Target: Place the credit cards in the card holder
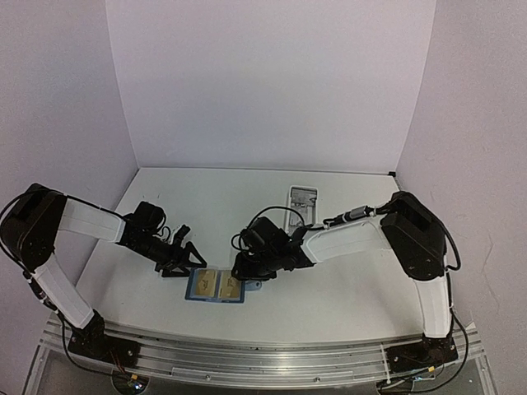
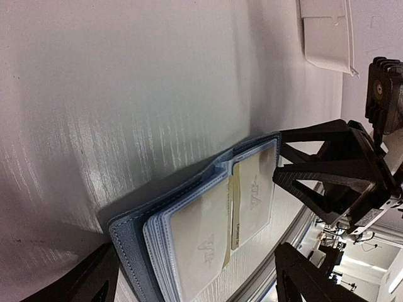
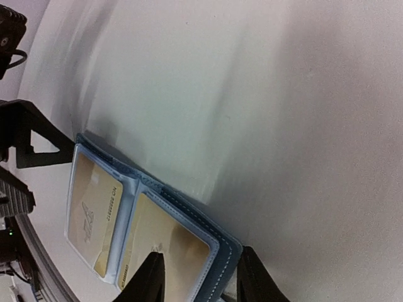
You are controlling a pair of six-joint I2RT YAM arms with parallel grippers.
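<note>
The blue card holder (image 1: 216,299) lies spread on the table, its two light brown inner panels (image 2: 198,236) facing up. My left gripper (image 1: 196,269) is at the holder's left end. Its fingers (image 2: 82,277) are wide apart, with the holder's edge beyond them in the left wrist view. At the opposite end is my right gripper, part open, with the holder's corner showing between its fingers. Whether the right fingers touch the holder, I cannot tell. The cards appear to lie in a white box (image 1: 290,216) farther back; single cards cannot be made out.
The holder's small blue strap (image 1: 254,285) sticks out beside the right gripper. The right arm (image 1: 350,244) reaches across in front of the white box. A metal rail (image 1: 272,354) runs along the front edge. Most of the white table is clear.
</note>
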